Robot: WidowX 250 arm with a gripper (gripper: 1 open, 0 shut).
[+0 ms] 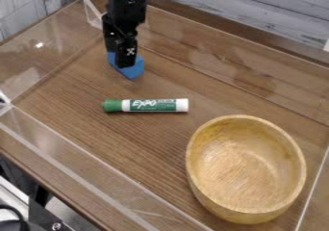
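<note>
A black gripper [125, 44] reaches down from the top of the view over a small blue object [126, 67], its fingers at that object's upper part. The fingers are open by the look of them, though dark and small. A green and white Expo marker [145, 105] lies crosswise on the wooden table, in front of the blue object. An empty pale yellow bowl [245, 198] sits at the lower right.
The wooden table [90, 158] is largely clear to the left and right of the marker. A pale ledge runs along the top right. Dark cables show at the lower left edge.
</note>
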